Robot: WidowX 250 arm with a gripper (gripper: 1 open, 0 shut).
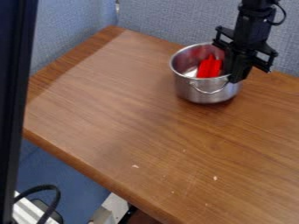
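A steel pot point(201, 87) with a small handle stands near the back of the wooden table point(135, 149). Inside it lies a red object point(209, 67). My black gripper point(232, 73) is at the pot's right rim, reaching down beside the red object. Its fingertips are small and partly dark against the pot; it looks shut, with nothing clearly seen between them.
Grey-blue padded walls border the table at the back and left. The left and front of the table are clear apart from small light specks. A black frame runs down the left edge of view, with a cable below.
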